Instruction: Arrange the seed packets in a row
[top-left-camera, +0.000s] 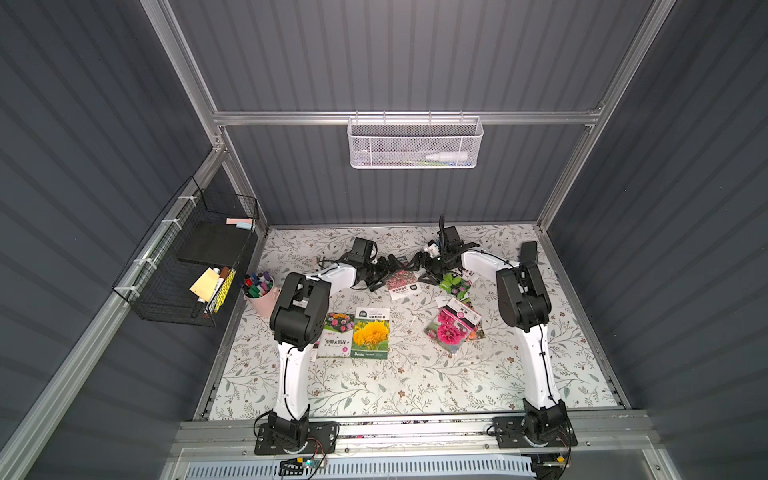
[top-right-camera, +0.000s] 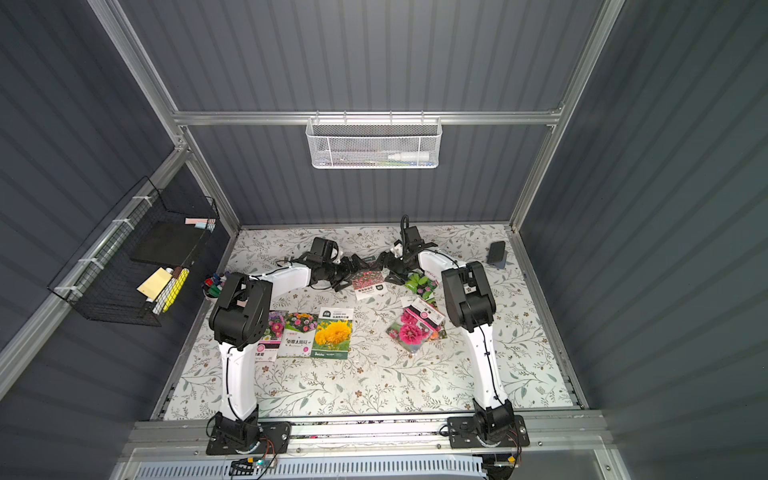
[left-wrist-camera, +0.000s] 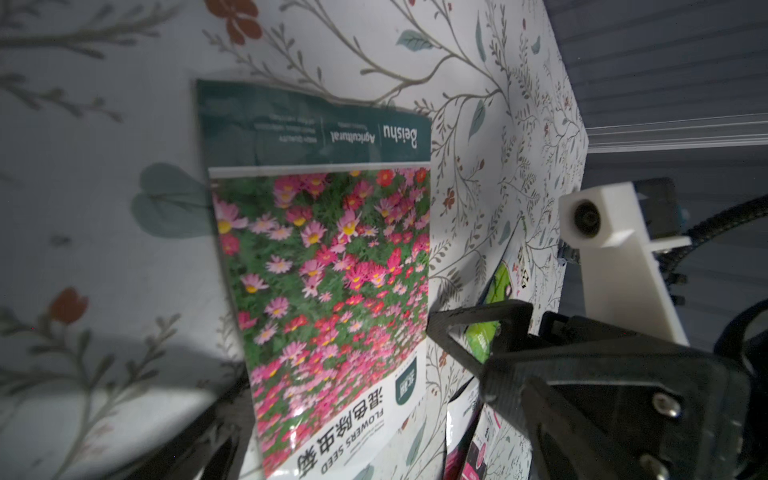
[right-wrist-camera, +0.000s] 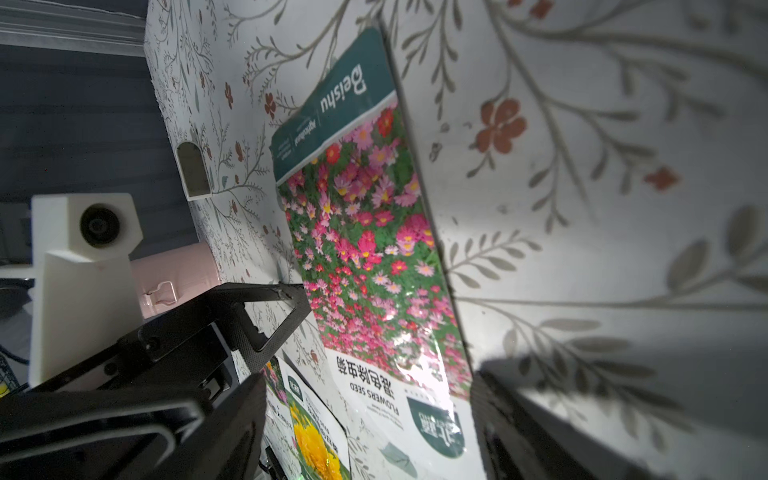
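Observation:
The packet with small pink and red flowers (top-left-camera: 403, 280) lies flat and slightly turned at the back middle. On its left stands my left gripper (top-left-camera: 385, 273), open. Facing it from the right is my right gripper (top-left-camera: 423, 269), its fingers apart. Both are low over the packet's sides; whether they touch it I cannot tell. In the wrist views the packet looks flat. Side by side at front left lie a yellow-flower packet (top-right-camera: 332, 333), a white-fronted packet (top-right-camera: 298, 336) and a pink packet (top-right-camera: 272, 336) partly under the left arm. A magenta-flower packet (top-left-camera: 449, 329) overlaps others at right.
A green-leaf packet (top-left-camera: 455, 285) lies partly under the right arm. A pink pen cup (top-left-camera: 264, 302) stands at far left, and a dark object (top-left-camera: 528, 253) sits at back right. The front middle of the table is bare.

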